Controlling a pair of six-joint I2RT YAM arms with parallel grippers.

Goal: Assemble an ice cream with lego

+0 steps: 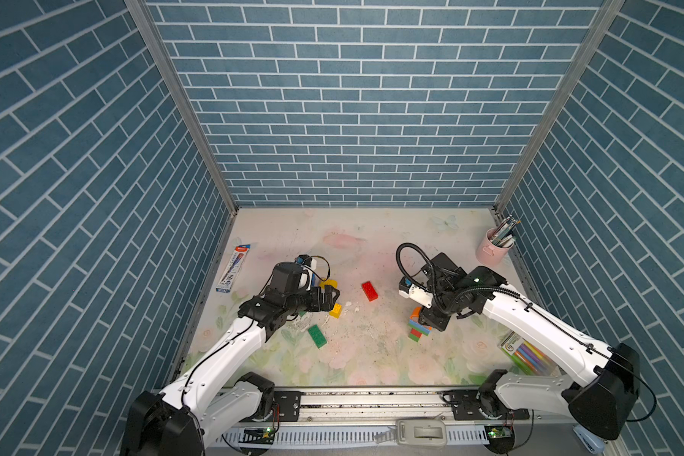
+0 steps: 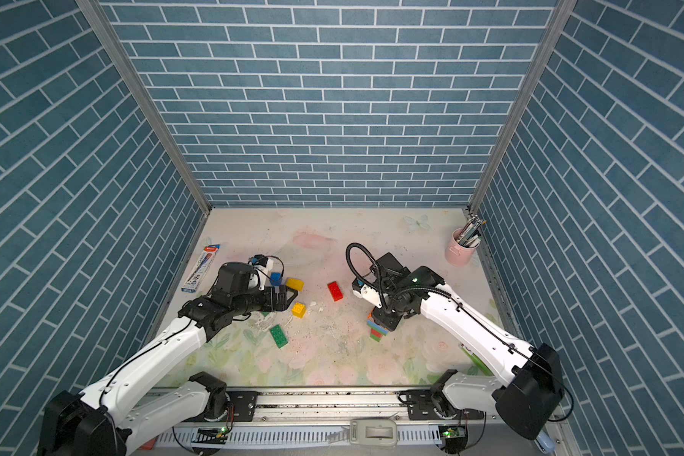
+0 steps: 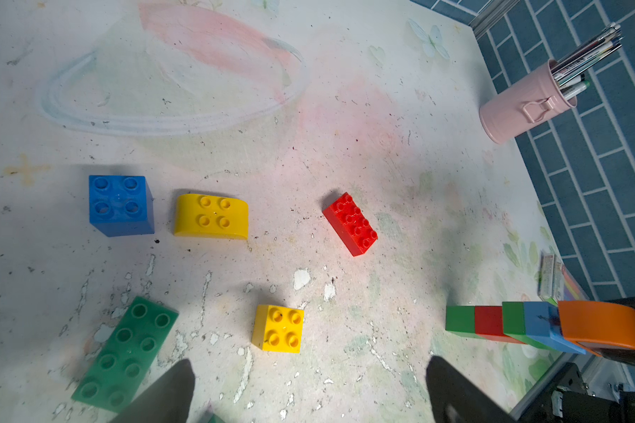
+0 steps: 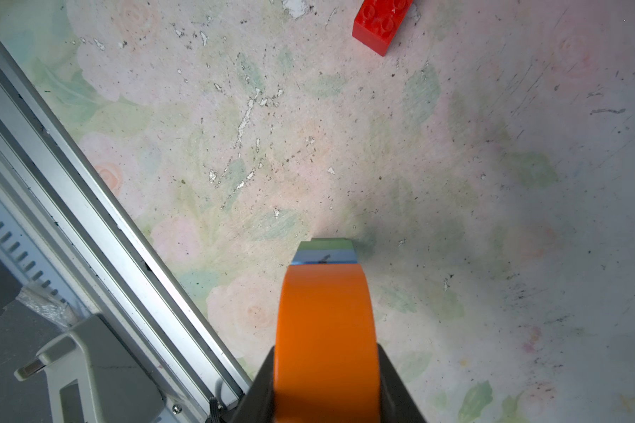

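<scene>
My right gripper is shut on an orange rounded brick, the end piece of a column. In the left wrist view that column continues from the orange brick through a blue brick and a green one to a red and a green brick at the far end. Whether its bottom touches the table is unclear. My left gripper hangs open over the table's left half, empty. Loose below it are a yellow brick, a rounded yellow brick, a blue brick and a long green brick.
A red brick lies alone mid-table between the arms. The pink pen cup stands back right, a flat package at the left edge, and a pack of coloured sticks at the right front. The table's back is mostly clear.
</scene>
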